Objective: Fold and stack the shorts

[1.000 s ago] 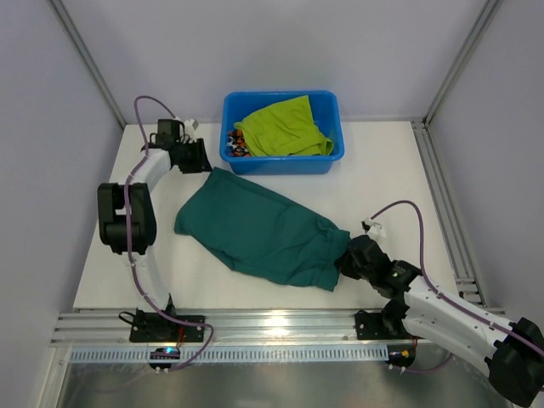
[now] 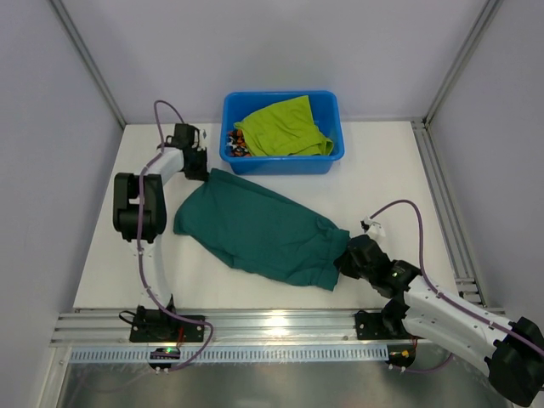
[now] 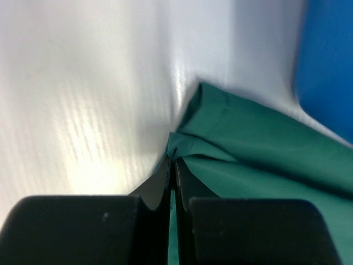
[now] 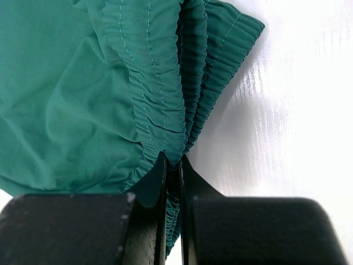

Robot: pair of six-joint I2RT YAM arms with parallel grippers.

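Note:
Dark green shorts [image 2: 255, 229] lie spread diagonally on the white table [image 2: 391, 161]. At their upper-left corner, my left gripper [image 2: 202, 174] is shut on the fabric, a small fold at its fingertips in the left wrist view [image 3: 174, 160]. At the lower-right end, my right gripper [image 2: 344, 260] is shut on the bunched, stitched waistband [image 4: 149, 83], with layers of ribbed fabric between and around its fingertips.
A blue bin [image 2: 283, 167] at the back holds yellow-green cloth [image 2: 285, 127] and some small multicoloured items [image 2: 238, 144], close to my left gripper. The table's right part and left edge are clear.
My left gripper has come down onto the shorts' upper-left corner and is now shut on it. The right arm has stayed in place.

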